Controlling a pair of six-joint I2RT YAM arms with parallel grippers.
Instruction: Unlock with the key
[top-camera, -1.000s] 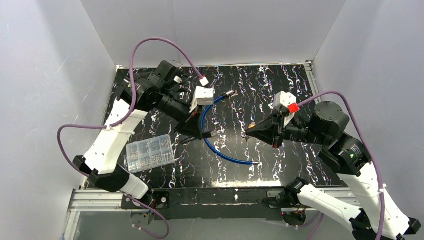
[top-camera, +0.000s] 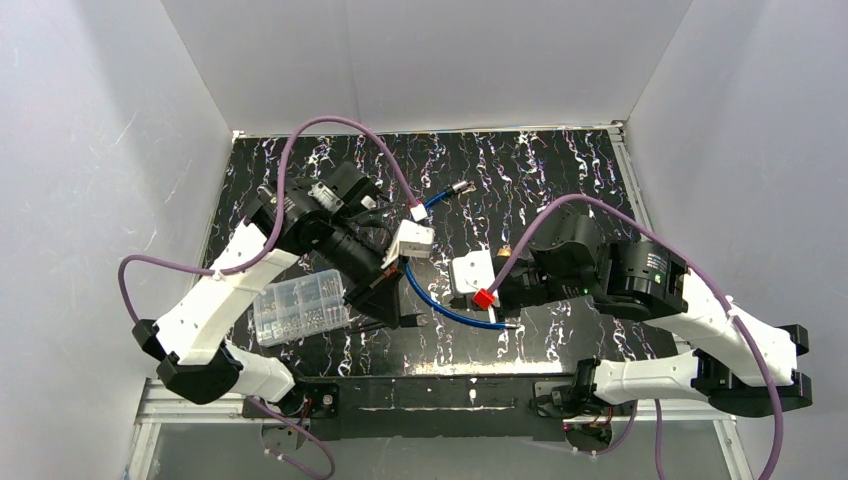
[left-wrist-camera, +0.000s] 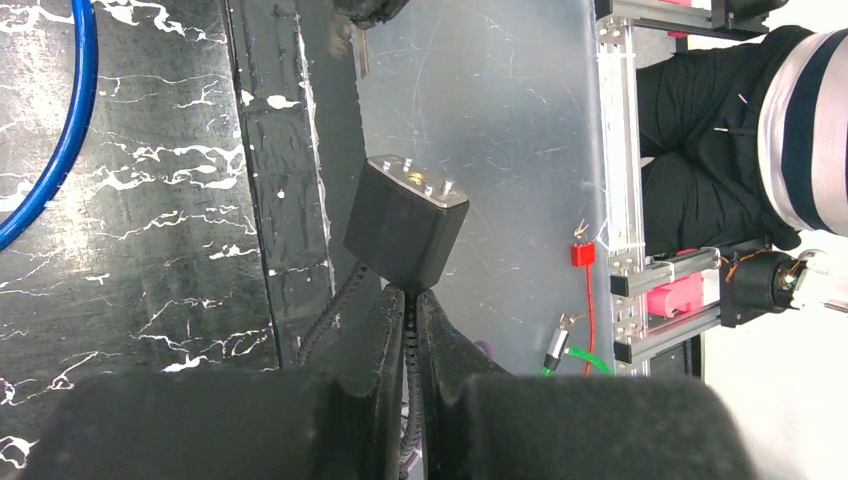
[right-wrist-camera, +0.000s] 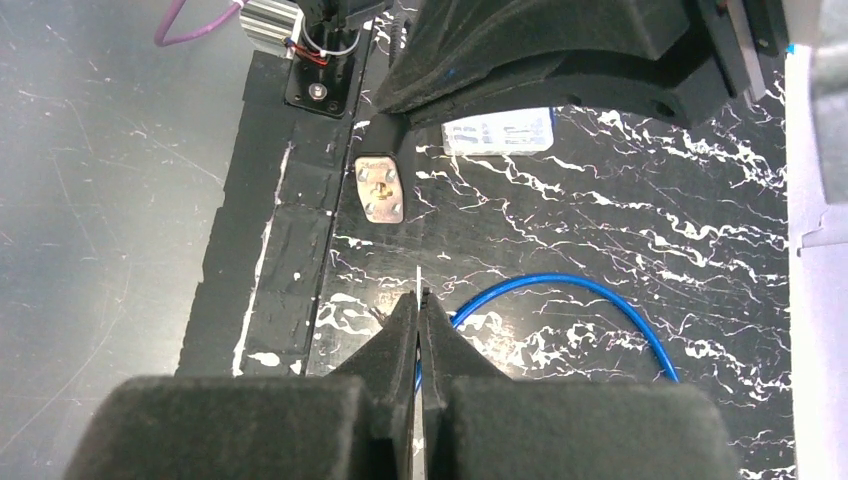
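Note:
A black block-shaped lock (left-wrist-camera: 407, 222) with pins and a brass spot on its end face is gripped at its other end by my left gripper, which is shut on it. In the right wrist view the lock's face (right-wrist-camera: 380, 190) shows a dark keyhole. My right gripper is shut on a key; only the thin blade of the key (right-wrist-camera: 419, 281) sticks out beyond the fingertips. The key (left-wrist-camera: 362, 52) also shows near the top of the left wrist view, apart from the lock. From above, the lock (top-camera: 410, 320) lies left of my right gripper (top-camera: 460, 302).
A blue cable (top-camera: 432, 302) curves across the dark marbled table, passing beneath the grippers. The clear parts box (top-camera: 298, 306) stands at left, near the left arm. A small golden object (top-camera: 504, 251) rests behind the right hand. The table's right side has free room.
The right gripper has swung left and forward with the key, turning as it came closer to the lock. My left gripper has shifted forward and slightly left with the lock.

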